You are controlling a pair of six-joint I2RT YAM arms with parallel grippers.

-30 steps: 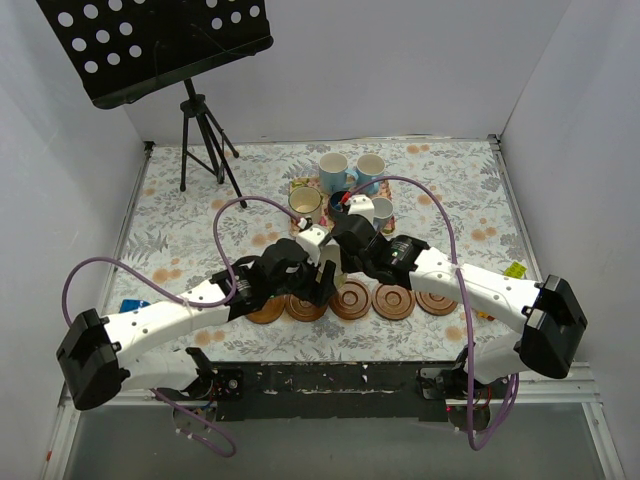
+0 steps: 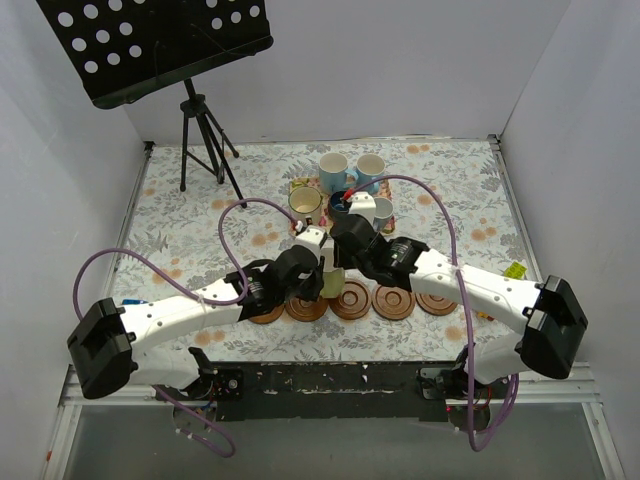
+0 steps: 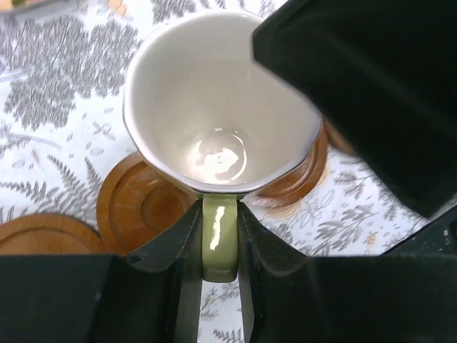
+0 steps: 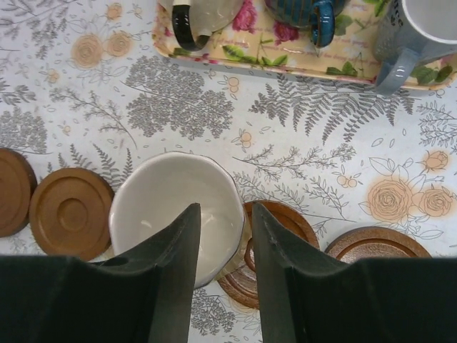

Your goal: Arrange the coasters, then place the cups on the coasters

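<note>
A cream cup (image 3: pixel 214 114) with a pale green handle hangs over the row of wooden coasters (image 2: pixel 392 303), my left gripper shut on its handle. My right gripper is close above the same cup (image 4: pixel 161 207), fingers parted, one in front of the cup's rim; whether it touches cannot be told. In the right wrist view coasters (image 4: pixel 70 213) show on both sides of the cup and partly beneath it.
A floral tray (image 4: pixel 250 57) with several mugs (image 2: pixel 333 172) stands behind the coasters. A black music stand (image 2: pixel 190 105) is at the back left. The table's left and right sides are mostly clear.
In the top view my left arm has shifted slightly right with the cup, more of which now shows between the grippers. The right arm has barely moved.
</note>
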